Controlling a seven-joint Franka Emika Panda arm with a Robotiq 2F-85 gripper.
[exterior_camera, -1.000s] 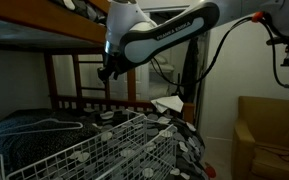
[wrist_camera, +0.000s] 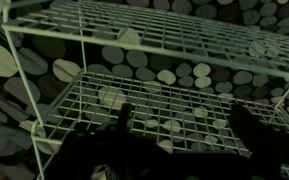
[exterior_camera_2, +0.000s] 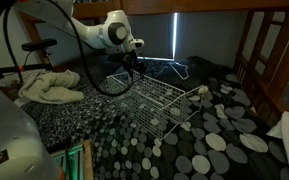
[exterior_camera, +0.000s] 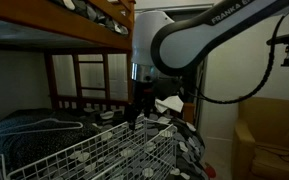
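A white wire rack [exterior_camera: 94,155] stands on the bed, which has a dark cover with grey dots. In the second exterior view the same rack [exterior_camera_2: 149,105] shows open wire shelves. My gripper [exterior_camera: 139,108] is low over the rack's far end in the first exterior view. From the wrist, the open gripper has its dark fingers wide apart, with nothing held between them. Wire shelf bars [wrist_camera: 164,85] lie in front of and below the fingers; whether any finger touches the wire cannot be told.
A wooden upper bunk [exterior_camera: 59,32] hangs over the bed at the left. A thin white hanger-like wire [exterior_camera: 34,125] lies on the dark bedding behind the rack. White cloth or paper [exterior_camera: 171,103] is behind the arm. A tan armchair [exterior_camera: 269,140] stands at the right.
My gripper has come down and moved right in the first exterior view, from above the rack's far corner to close over its wires. The rack has stayed put.
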